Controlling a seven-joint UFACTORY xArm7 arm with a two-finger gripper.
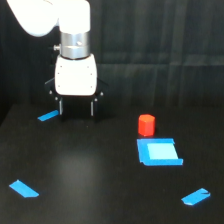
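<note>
A small red block rests on the black table, right of centre in the camera view. Just in front of it lies a flat pale square with a blue border; the block stands apart from the pale middle, at the back edge of the border. My gripper is far to the left of both, towards the back of the table. Its two thin fingers point down and are spread wide, with nothing seen between them.
Blue tape strips mark the table at back left, front left and front right. A dark curtain hangs behind. The table between the gripper and the block is clear.
</note>
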